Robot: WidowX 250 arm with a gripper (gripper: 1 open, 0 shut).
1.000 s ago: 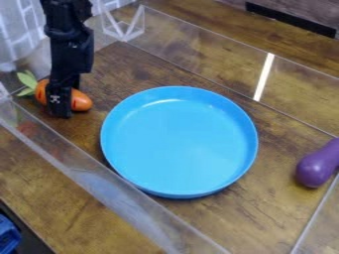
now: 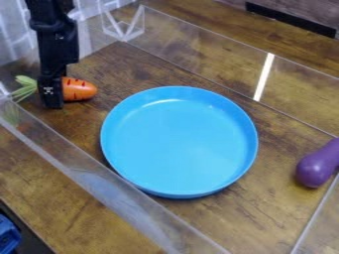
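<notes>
My black gripper (image 2: 52, 87) is at the left, low beside an orange carrot (image 2: 78, 89) with a green top, over its leafy end. The fingers overlap the carrot in view; the gripper is open, though whether it touches the carrot is unclear. A large blue plate (image 2: 177, 140) lies in the middle of the wooden surface, to the right of the carrot.
A purple eggplant (image 2: 316, 163) lies at the far right. Clear walls border the work area, close behind the gripper on the left. A blue object (image 2: 7, 236) sits at the lower left corner. The wood behind the plate is clear.
My gripper has moved slightly up and left relative to the carrot, uncovering more of its orange body.
</notes>
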